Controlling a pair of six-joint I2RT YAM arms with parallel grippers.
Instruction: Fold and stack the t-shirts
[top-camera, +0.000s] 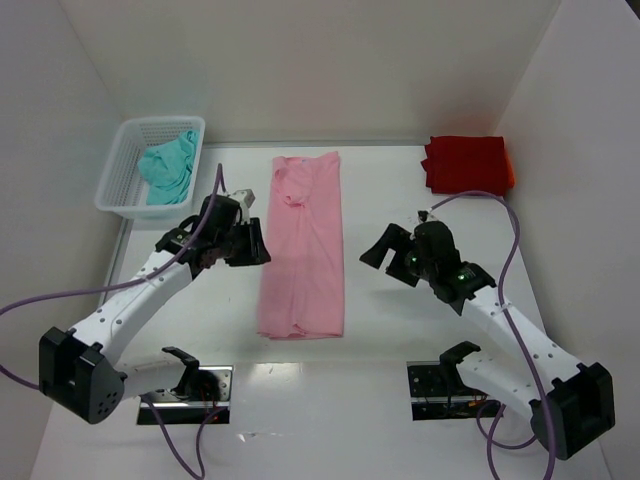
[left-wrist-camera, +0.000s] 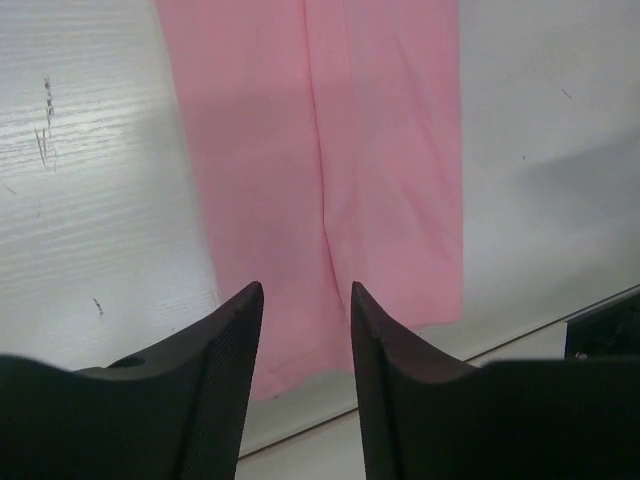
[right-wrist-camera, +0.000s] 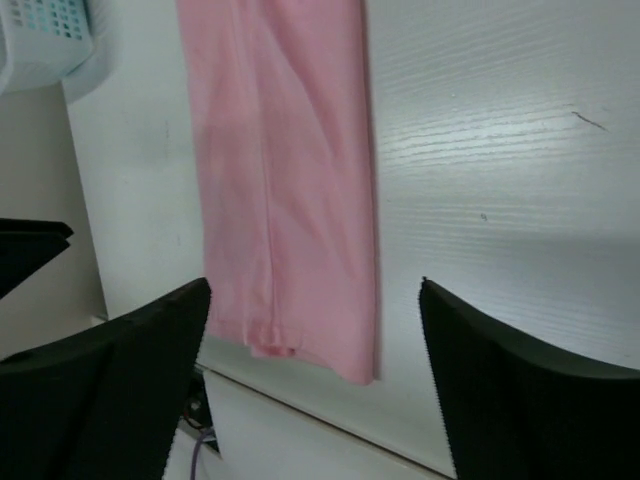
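A pink t-shirt (top-camera: 305, 245) lies on the white table as a long narrow strip, its sides folded inward, with a lengthwise seam down the middle and a bunched patch near the far end. Beside its left edge hovers my left gripper (top-camera: 262, 246), its fingers (left-wrist-camera: 225, 340) apart by a narrow gap with nothing between them. To the right of the shirt my right gripper (top-camera: 379, 268) stands wide open and empty. In the right wrist view the shirt's near end (right-wrist-camera: 330, 345) shows between the fingers, lying lower on the table. A folded dark red stack (top-camera: 466, 165) sits at the back right.
A white basket (top-camera: 118, 180) with a crumpled turquoise cloth (top-camera: 170, 165) in it stands at the back left. Bare table (top-camera: 385, 325) extends right of the shirt. Walls bound the back and sides.
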